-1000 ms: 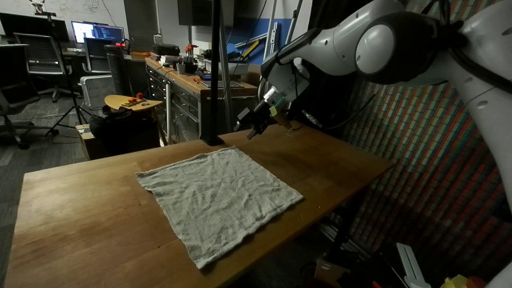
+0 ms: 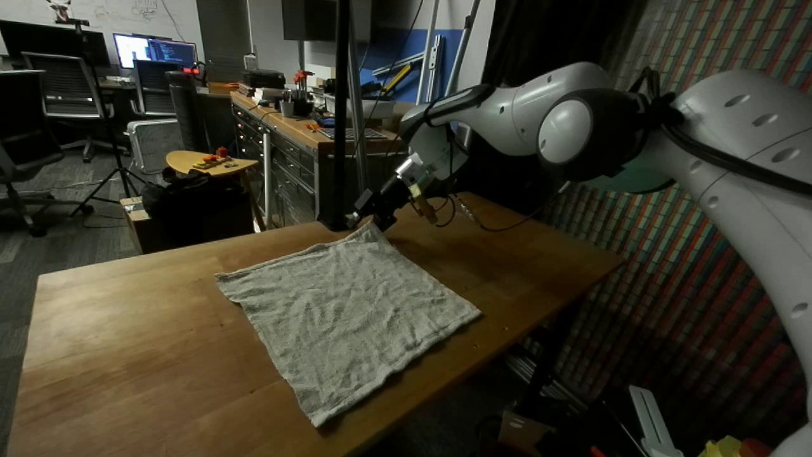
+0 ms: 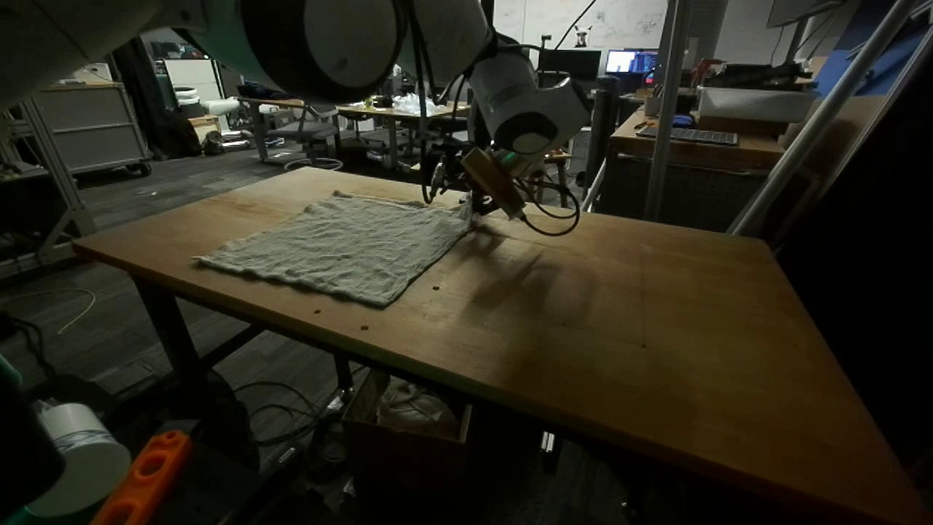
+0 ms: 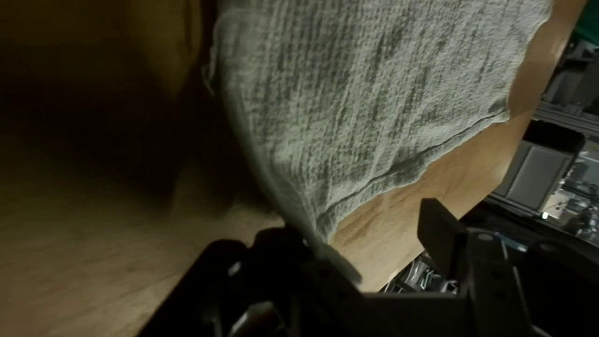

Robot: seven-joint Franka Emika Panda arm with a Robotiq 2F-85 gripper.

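A light grey woven cloth (image 2: 354,304) lies spread and slightly wrinkled on the wooden table. Its far corner is lifted at my gripper (image 2: 370,216), as exterior view 1 shows. In the wrist view, the raised corner of the cloth (image 4: 314,185) runs up against the left finger (image 4: 283,241), on the side facing the gap. The right finger (image 4: 443,236) stands well apart from the cloth, so the gripper is still open. In exterior view 2 the wrist hides most of the fingers beside the cloth (image 3: 350,245).
The table (image 3: 665,350) is bare around the cloth, with wide free room on the side away from it. A dark upright post (image 2: 340,152) stands at the table's far edge, near the gripper. Loose cables hang from the wrist.
My gripper has come down and to the left in exterior view 1, from above the table to the cloth's far corner. That corner lay flat before and now stands raised.
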